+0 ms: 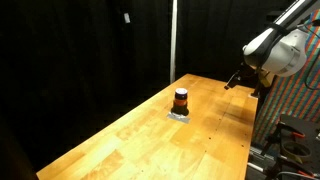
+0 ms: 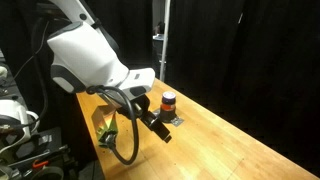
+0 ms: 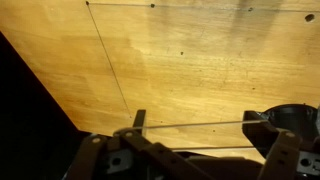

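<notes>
My gripper is open above bare wood, its two black fingers wide apart with nothing between them. In exterior view 1 the gripper (image 1: 240, 84) is over the right part of the table. A small dark bottle or jar with a reddish-orange band (image 1: 181, 102) stands upright near the table's middle, well apart from the gripper. In exterior view 2 the same bottle (image 2: 168, 103) appears behind the gripper (image 2: 172, 130). A flat silvery piece (image 1: 178, 117) lies at its base; what it is cannot be made out.
The wooden table (image 1: 130, 140) is largely clear around the bottle. A dark round shape (image 3: 294, 118) sits at the wrist view's lower right, its nature unclear. Dark curtains (image 2: 250, 60) hang behind the table. A cable loops beside the arm (image 2: 90, 62).
</notes>
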